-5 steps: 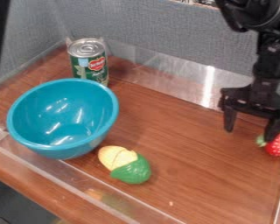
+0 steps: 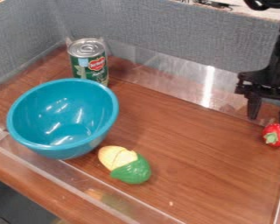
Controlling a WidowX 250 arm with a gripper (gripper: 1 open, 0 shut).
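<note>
My black gripper [image 2: 269, 108] is at the right edge, partly out of view, its fingers pointing down just above a red strawberry toy [image 2: 275, 135] with a green tip on the wooden floor. The fingers look apart, with nothing clearly between them.
A blue bowl [image 2: 60, 122] sits at the left, with a Del Monte can [image 2: 88, 66] behind it. A yellow and green toy [image 2: 125, 164] lies right of the bowl. The middle of the wooden floor [image 2: 189, 140] is clear, bounded by grey walls.
My gripper has moved right, over the strawberry. It sits slightly higher than a second ago. The other objects stay put.
</note>
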